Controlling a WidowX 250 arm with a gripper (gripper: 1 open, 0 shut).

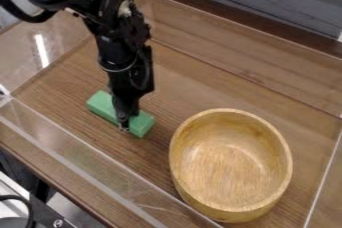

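Observation:
A green rectangular block (pixel 103 106) lies on the wooden surface at the left of centre, set diagonally. My black gripper (pixel 126 116) reaches down from the upper left with its tips at the block's middle, partly covering it. The tips look close together; whether anything is between them is hard to tell.
A round light wooden bowl (pixel 230 162) stands to the right of the block, near the lower right. The wooden surface (pixel 234 77) behind it is clear. A clear edge strip runs along the front left, with dark cables below it.

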